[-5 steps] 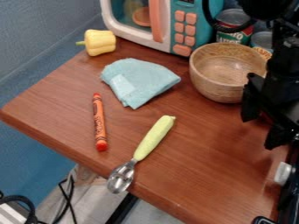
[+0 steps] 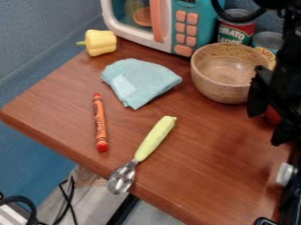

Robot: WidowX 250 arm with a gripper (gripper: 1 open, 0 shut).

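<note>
The black arm with its gripper stands at the right edge of the table, beside a wooden bowl; its fingers are dark and their state is unclear. A folded light blue cloth lies mid-table. An orange crayon lies left of a spoon with a pale green handle. A red object partly shows behind the gripper.
A toy microwave and cans stand at the back. A yellow pepper sits at the back left corner. The table is clear at front right.
The arm at the right has shifted slightly rightward. The objects on the table have not moved.
</note>
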